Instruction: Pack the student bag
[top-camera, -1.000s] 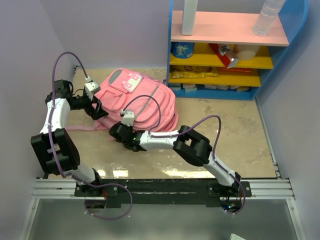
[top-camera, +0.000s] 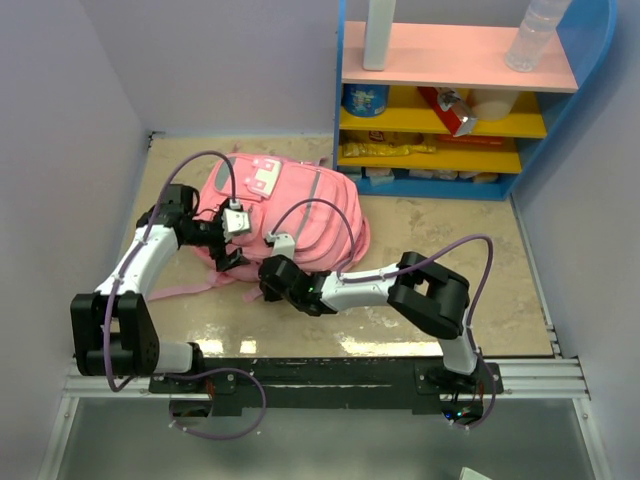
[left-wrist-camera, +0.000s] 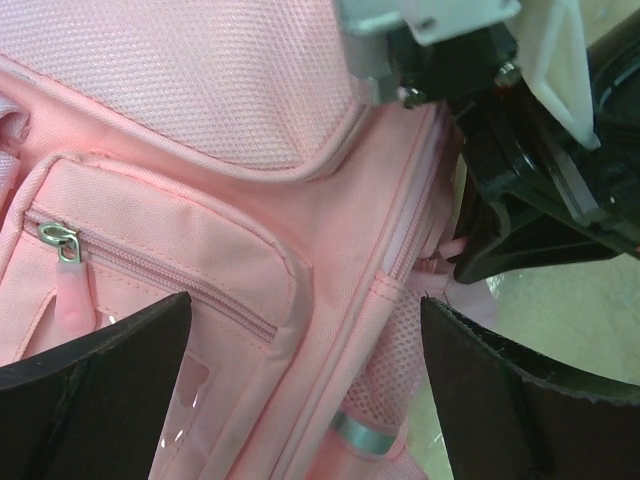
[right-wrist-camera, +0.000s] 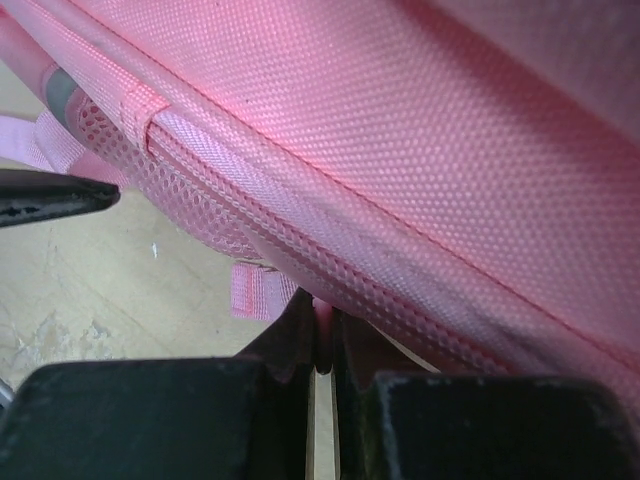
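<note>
The pink student bag (top-camera: 330, 200) lies on the table, tilted, its grey-striped front facing up. My left gripper (top-camera: 238, 262) stands open over the bag's lower left; in the left wrist view its fingers (left-wrist-camera: 110, 390) are spread above a small zipped pocket (left-wrist-camera: 170, 260), with nothing between them. At the bag's near edge, my right gripper is shut on a thin pink piece, which looks like a zipper pull (right-wrist-camera: 322, 345), below the zipper line (right-wrist-camera: 300, 235). The left wrist view also catches part of the right gripper close beside the bag's edge.
A blue shelf (top-camera: 450, 187) at the back right holds a blue can (top-camera: 365, 99), a red box (top-camera: 448, 110), yellow packets (top-camera: 385, 150) and a clear bottle (top-camera: 537, 35). Bag straps (top-camera: 185, 290) trail to the left. The table's right side (top-camera: 450, 240) is bare.
The bag has shifted and turned a little to the right, and my right gripper has moved right with its near edge. My left gripper has come right and down, closer to the right one.
</note>
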